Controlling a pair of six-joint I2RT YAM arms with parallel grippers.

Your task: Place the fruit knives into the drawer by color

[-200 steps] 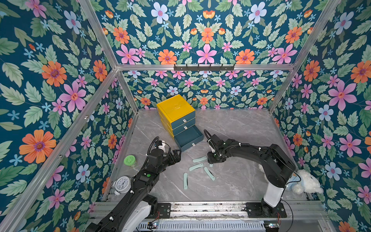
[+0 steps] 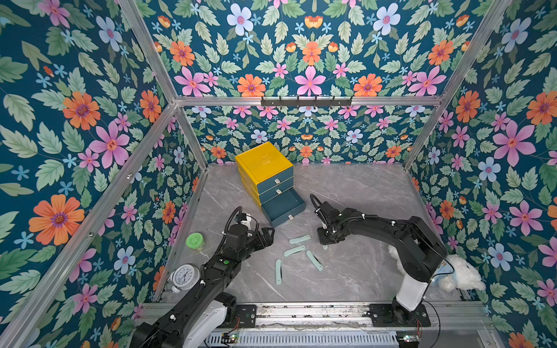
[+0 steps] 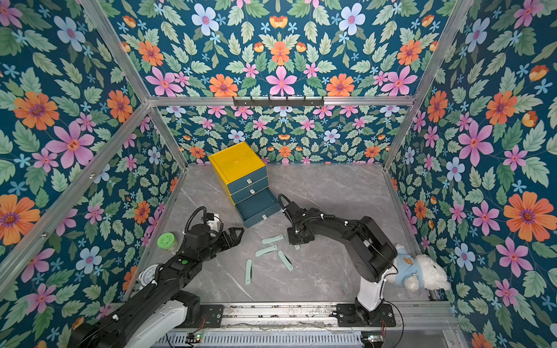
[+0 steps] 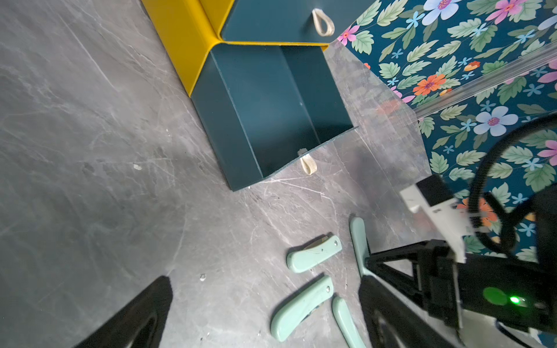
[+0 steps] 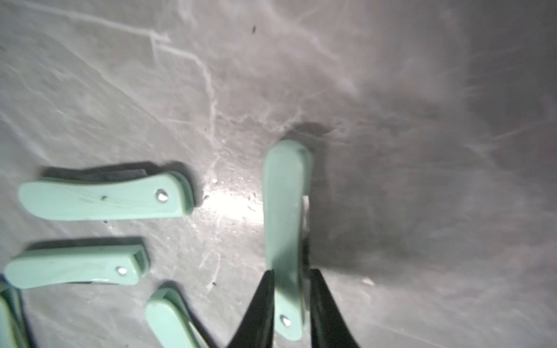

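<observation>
Several mint-green folding fruit knives lie on the marble table, among them one at the left (image 2: 278,271) and one higher up (image 2: 300,239). The bottom drawer (image 4: 272,104) of the yellow and blue cabinet stands pulled out and empty. My left gripper (image 2: 264,237) hangs open below the drawer's front left, left of the knives. My right gripper is low over a knife (image 5: 284,208) lying lengthwise, with the fingertips at either side of its lower part; whether they grip it cannot be told.
A green-lidded jar (image 2: 195,240) and a gauge (image 2: 185,277) sit at the left. A plush toy (image 3: 426,269) lies at the front right. The table behind the right arm (image 2: 359,185) is clear.
My right arm is slightly farther to the right than about a second ago. My left arm has shifted only slightly.
</observation>
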